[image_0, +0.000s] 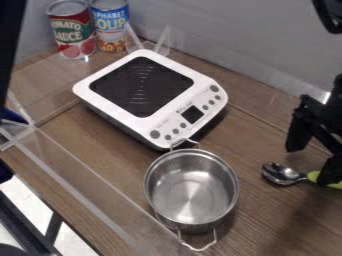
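Note:
My black gripper (315, 140) hangs at the right edge, partly out of frame, above and beside a spoon (285, 174) with a green handle lying on the wooden counter. Whether the gripper is open or shut is unclear. A steel pot (191, 188) with two wire handles stands empty at the lower middle. Behind it is a white portable induction cooker (147, 93) with a dark top and a small control panel.
A tomato sauce can (72, 30) and an alphabet soup can (110, 26) stand in the back left corner. Bare counter (254, 130) lies between cooker and gripper. A wall runs along the back.

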